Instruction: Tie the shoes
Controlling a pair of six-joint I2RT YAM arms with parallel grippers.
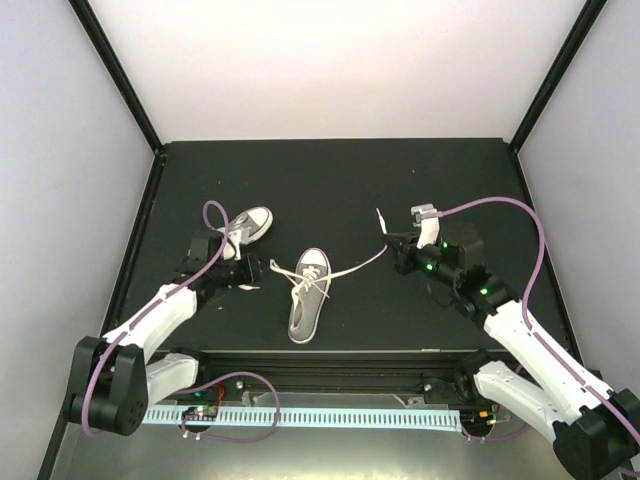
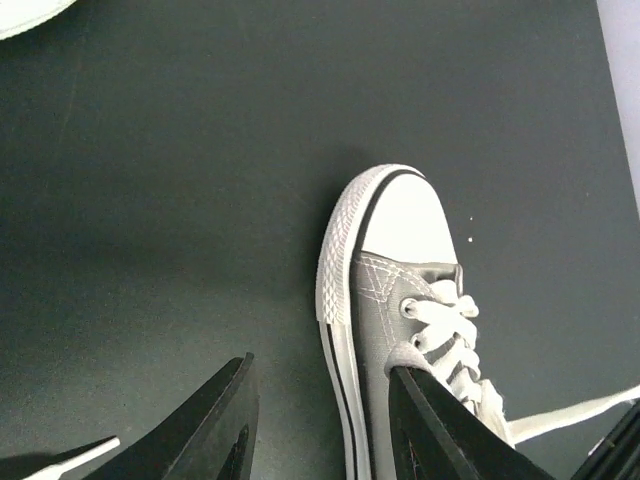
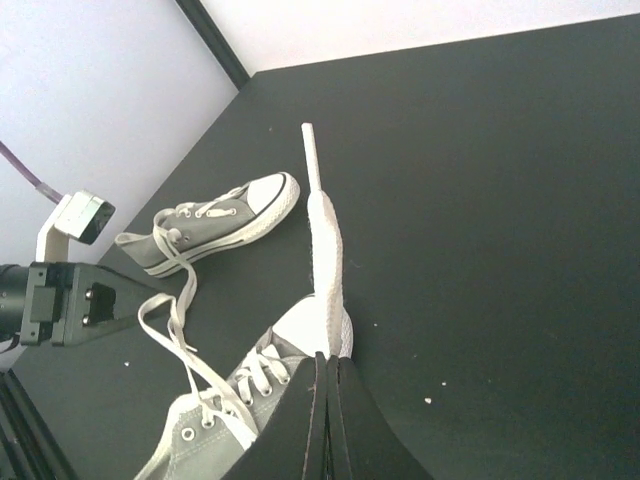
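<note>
The middle grey shoe (image 1: 305,310) lies on the black table, its white lace stretched right to my right gripper, which is shut on it; the lace's end (image 3: 326,250) sticks up beyond the fingertips. My left gripper is left of that shoe, fingers apart. In its wrist view, a lace touches or passes over the right finger (image 2: 430,435); whether it is caught is unclear. A second grey shoe (image 3: 215,225) lies at back left, partly hidden by the left arm in the top view.
The black table (image 1: 420,170) is otherwise clear at the back and right. White walls (image 1: 330,70) border it, and a dark rail runs along the front edge.
</note>
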